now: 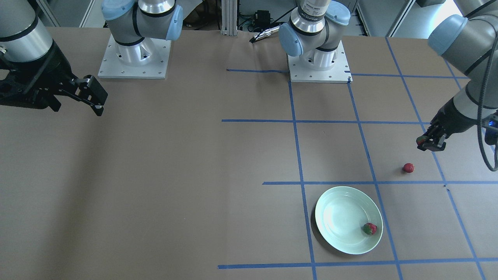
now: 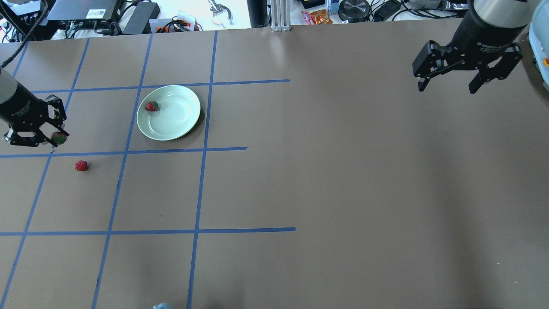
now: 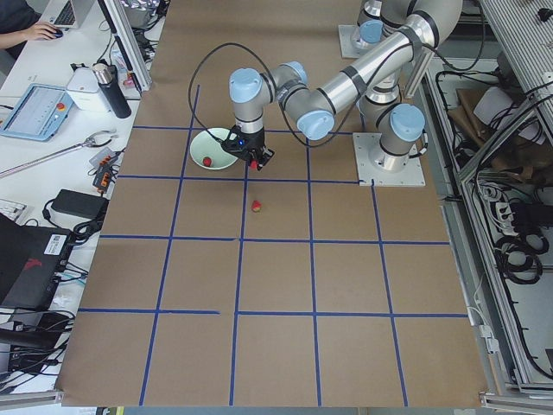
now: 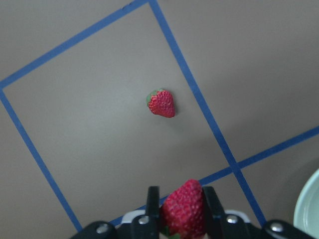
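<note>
My gripper is shut on a strawberry point(image 4: 185, 214), raised above the table at the right of the front view and the left of the top view point(image 2: 51, 134). A second red strawberry point(image 4: 162, 103) lies on the taped floor of the table, below and apart from the gripper, also visible in the front view point(image 1: 408, 167). A pale green plate point(image 1: 348, 200) stands nearer the front camera, holding another strawberry point(image 1: 369, 228); only its rim shows in the wrist view, at the lower right.
Other arms point(image 1: 317, 42) are mounted around the table, one with a black gripper point(image 2: 463, 62) at the top right of the top view. The middle of the tabletop is bare, marked with blue tape lines.
</note>
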